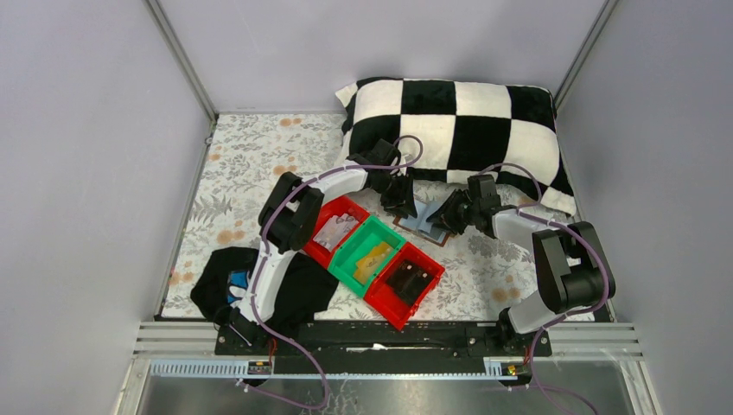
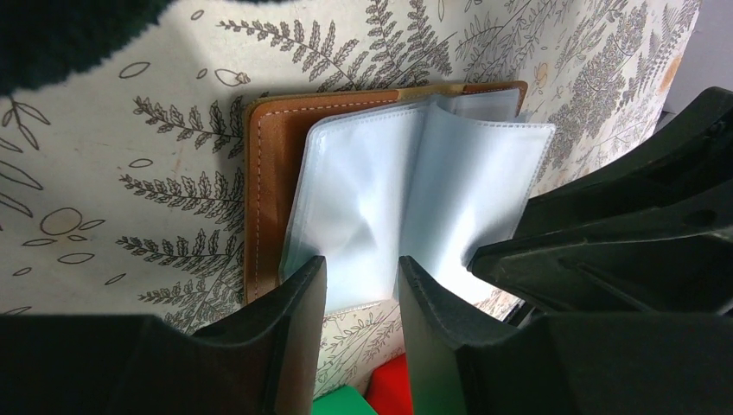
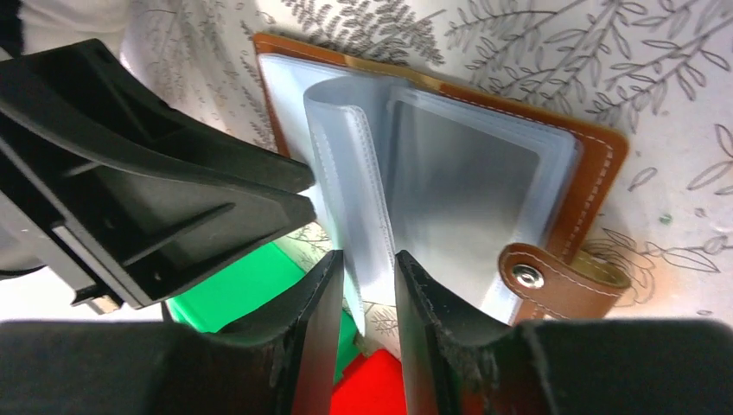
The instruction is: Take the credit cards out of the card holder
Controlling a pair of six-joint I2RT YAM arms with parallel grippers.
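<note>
The brown leather card holder point(image 2: 267, 199) lies spread on the table with clear, whitish sleeves point(image 2: 363, 190). One sleeve point(image 3: 350, 164) is bent up along its free edge, which passes between the fingers of my part-open right gripper. Whether the pads press on it, I cannot tell. My left gripper has a gap between its fingertips, over the holder's near edge, with nothing held there. From above, the left gripper point(image 1: 399, 207) is at the holder's left side and the right gripper point(image 1: 445, 220) over its right half. No card can be clearly made out inside the sleeves.
In front stands a three-part tray: a red bin point(image 1: 313, 253) with whitish contents, a green bin point(image 1: 346, 259) with yellow ones, a red bin point(image 1: 402, 317) with dark ones. A checkered pillow point(image 1: 484, 143) lies behind. Dark cloth point(image 1: 216, 281) sits front left.
</note>
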